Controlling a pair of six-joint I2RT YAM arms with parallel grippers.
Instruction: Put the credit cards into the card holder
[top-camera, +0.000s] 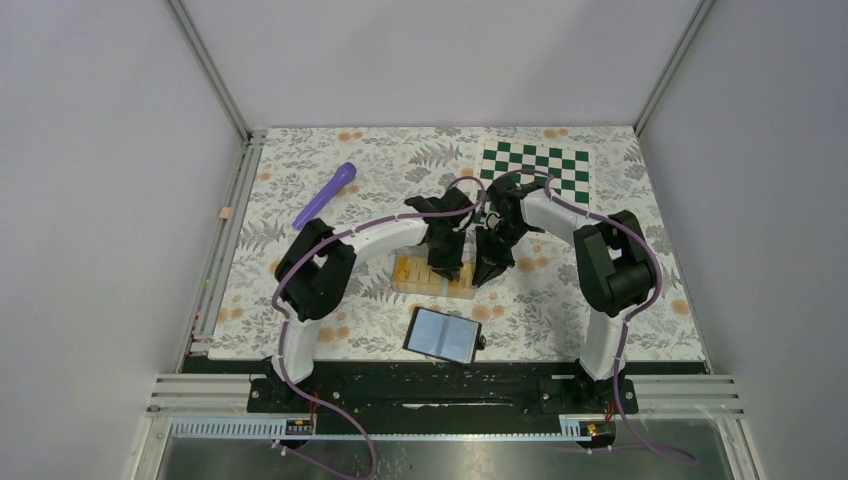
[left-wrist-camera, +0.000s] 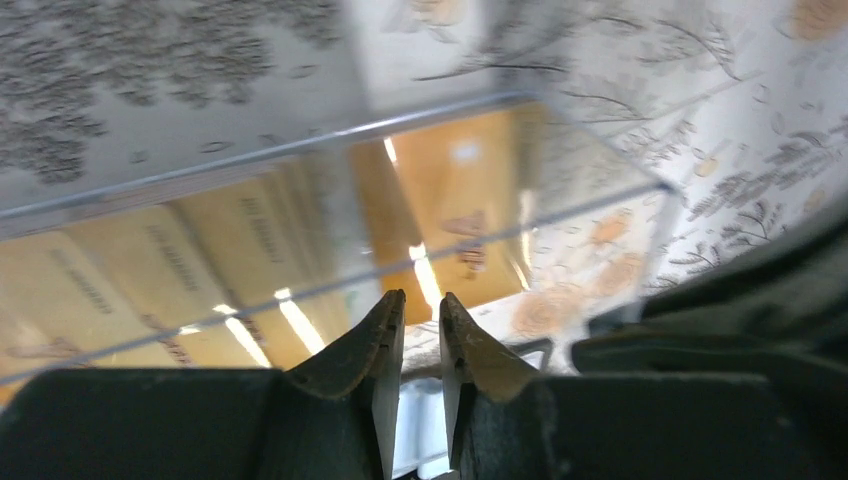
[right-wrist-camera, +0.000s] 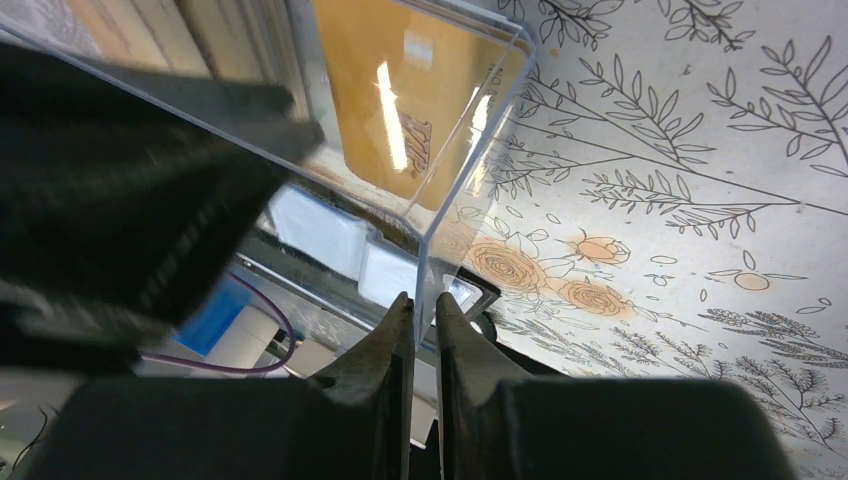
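A clear box holds gold cards. In the left wrist view, several gold cards lean together at its left, and another gold card stands apart at its right end. Over the box is my left gripper, its fingers a little apart with nothing between them. My right gripper is shut on the box's right front corner, the clear wall running between its fingertips. In front of the box lies an open, wallet-like holder with a black edge and two pale panels.
A purple microphone-shaped object lies at the back left. A green and white checkered board is partly covered by the right arm. Both arms are close together over the box. The table's left front area is clear.
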